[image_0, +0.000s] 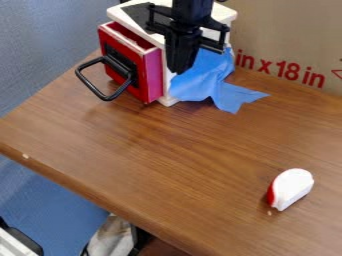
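Observation:
The black gripper (181, 55) is at the top centre, pointing down over a red box (134, 45) with a black loop handle (94, 83) on its front, and a white body (214, 14) behind it. A light blue cloth (214, 85) hangs beside the box and spreads onto the wooden table (147, 170). Whether the gripper holds any of the cloth or is open cannot be made out. A small white object with a red side (291, 188) lies at the right of the table.
A cardboard surface (294, 45) stands at the back right. The middle and front of the table are clear. The table's left edge borders a blue floor area.

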